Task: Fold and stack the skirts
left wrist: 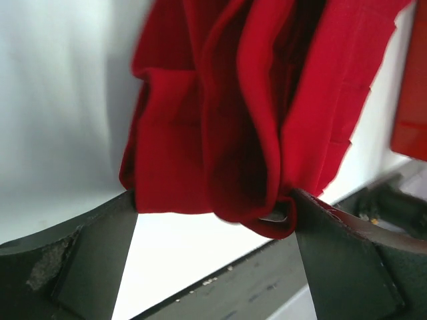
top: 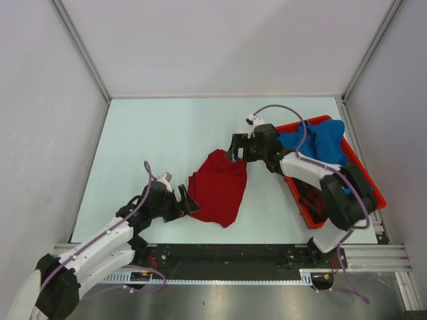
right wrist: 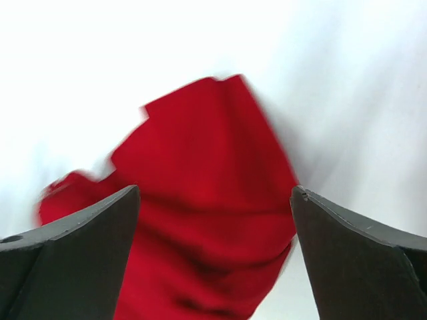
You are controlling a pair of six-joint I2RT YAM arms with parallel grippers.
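A red skirt (top: 217, 190) lies rumpled on the white table (top: 140, 133). My left gripper (top: 183, 204) is at its lower left edge; in the left wrist view the open fingers straddle a bunched, folded corner of the skirt (left wrist: 173, 153). My right gripper (top: 238, 147) is open over the skirt's upper edge, where the right wrist view shows a flat red corner (right wrist: 207, 147) between and beyond its fingers.
A red bin (top: 372, 187) on the right holds blue cloths (top: 327, 143) and darker red cloth. The table's left and back are clear. The front edge runs below the left gripper.
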